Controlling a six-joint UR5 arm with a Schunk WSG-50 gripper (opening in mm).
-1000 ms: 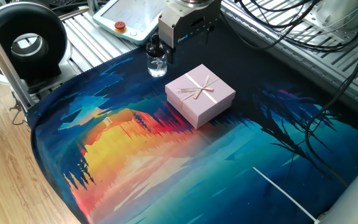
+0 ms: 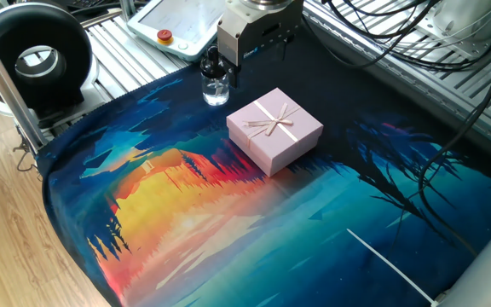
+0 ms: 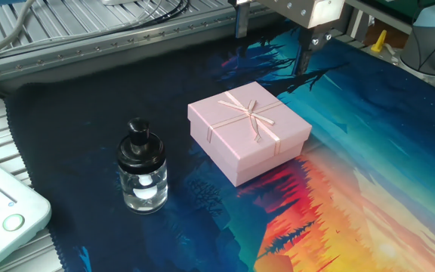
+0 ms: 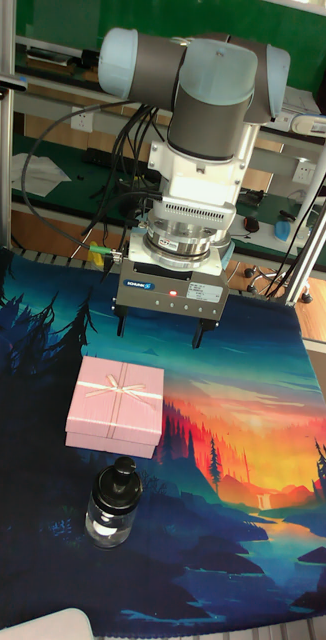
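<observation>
A pink square gift box with a lid and a ribbon bow sits on the printed mat. Beside it stands a clear bottle with a black top, upright and apart from the box. High over the mat hangs my gripper; its two black fingers are spread wide with only air between them. In the third exterior view it appears above and behind the box, touching neither box nor bottle.
The mat is otherwise largely bare, with free room around both objects. A control tablet with a red button lies beyond its edge. Black cables hang along one side, and a thin white rod shows near the arm.
</observation>
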